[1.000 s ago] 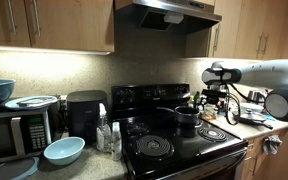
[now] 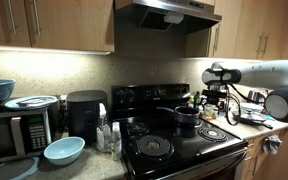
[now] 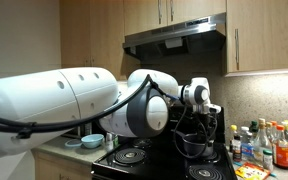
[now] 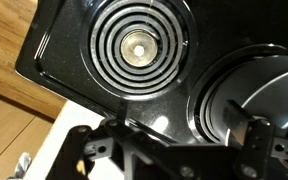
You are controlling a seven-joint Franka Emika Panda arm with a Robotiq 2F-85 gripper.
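Note:
A black stove with coil burners carries a dark pot (image 2: 187, 116). The pot also shows in the second exterior view (image 3: 195, 143), and part of its round dark shape (image 4: 274, 92) fills the right of the wrist view. My gripper points down over the stove, its fingers spread wide apart at the lower edge of the wrist view. Nothing shows between them. A bare coil burner (image 4: 137, 47) lies ahead of the fingers, left of the pot. From outside, the gripper (image 2: 215, 98) is small and dark near the stove's right side.
Bottles (image 3: 283, 147) crowd the counter right of the stove. A light blue bowl (image 2: 64, 151), spray bottles (image 2: 103, 130) and a black appliance (image 2: 85, 112) stand to its left. The range hood (image 2: 169, 15) hangs overhead. The front left burner (image 2: 154, 147) is bare.

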